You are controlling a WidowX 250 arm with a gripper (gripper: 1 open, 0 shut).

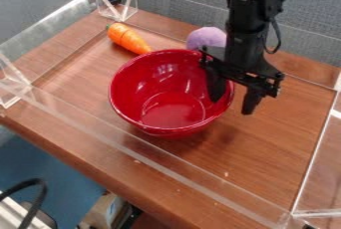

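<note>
A red bowl (152, 100) sits on the wooden table. My black gripper (233, 90) is at its right rim, with one finger over the inside of the bowl and the other outside to the right, apart from each other. Whether the rim is held between them is unclear.
An orange carrot (128, 39) lies at the back left. A purple round object (205, 37) is behind the bowl, partly hidden by my arm. Clear plastic barriers edge the table (270, 143), whose right side is bare.
</note>
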